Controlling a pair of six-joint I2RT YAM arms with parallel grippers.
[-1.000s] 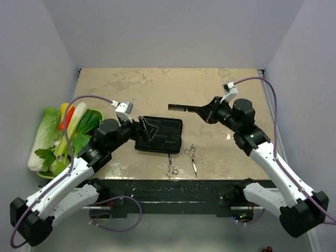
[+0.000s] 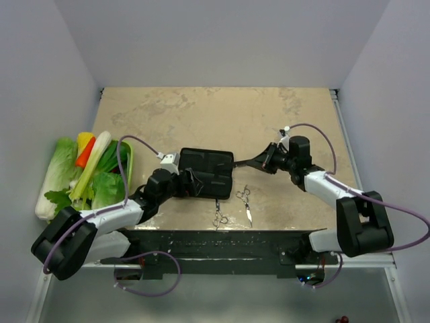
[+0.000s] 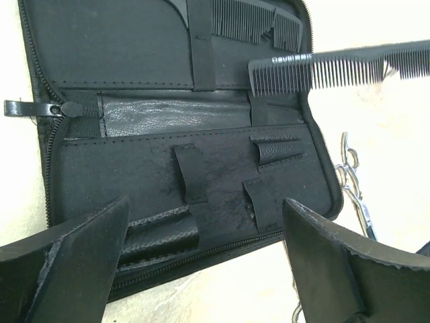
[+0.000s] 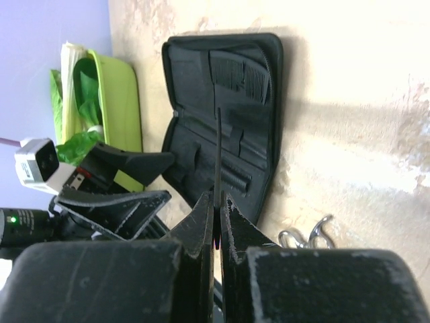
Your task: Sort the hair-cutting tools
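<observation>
An unzipped black tool case (image 2: 205, 156) lies opened flat at mid-table, with another comb (image 3: 242, 20) under a strap in its upper panel. My right gripper (image 2: 251, 162) is shut on a thin black comb, which shows edge-on in the right wrist view. The comb's free end reaches over the case's right edge. My left gripper stands open over the lower panel, nothing between its fingers. Two pairs of metal scissors (image 2: 219, 217) (image 2: 246, 205) lie on the table in front and to the right of the case.
A green basket (image 2: 130, 161) of vegetables stands on the left, beside the left arm. Behind the case the table (image 2: 222, 118) is clear. Its front edge runs close below the scissors.
Both grippers have come lower and towards the front. The comb in the right gripper moved down from above the case to its right edge. Case and scissors lie about as before.
</observation>
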